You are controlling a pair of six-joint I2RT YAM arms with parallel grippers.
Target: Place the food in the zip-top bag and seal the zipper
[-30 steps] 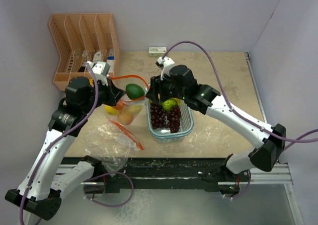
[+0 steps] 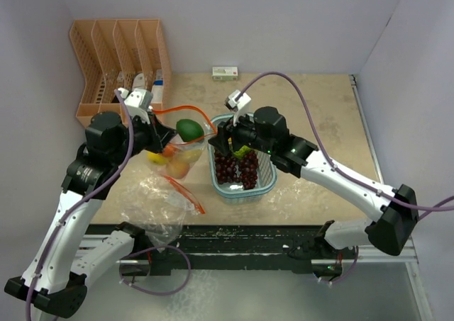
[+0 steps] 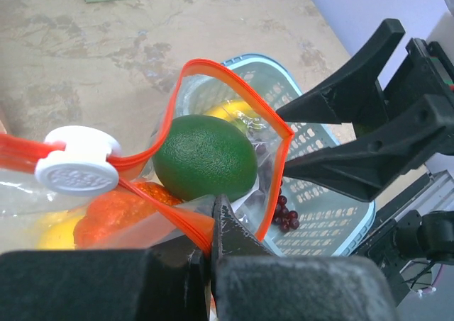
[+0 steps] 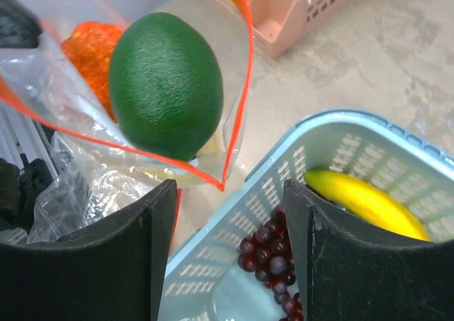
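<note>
My left gripper is shut on the orange zipper edge of a clear bag (image 2: 177, 158), holding its mouth up. Inside are a green avocado (image 3: 206, 158), something orange-red (image 3: 117, 218) and yellow food. My right gripper (image 2: 225, 135) stands open just right of the bag's mouth, over a light-blue basket (image 2: 241, 192), nothing visible between its fingers. The basket holds red grapes (image 4: 277, 264) and a yellow banana (image 4: 365, 200). A white zipper slider (image 3: 76, 161) sits on the zip.
A tan divided organiser (image 2: 120, 37) stands back left, a small box (image 2: 225, 73) at the back. Another clear bag (image 2: 152, 211) lies at the front left. The table's right side is clear.
My right gripper and arm have shifted slightly, now a little right of and lower in the top view than about a second ago. The left arm is nearly still.
</note>
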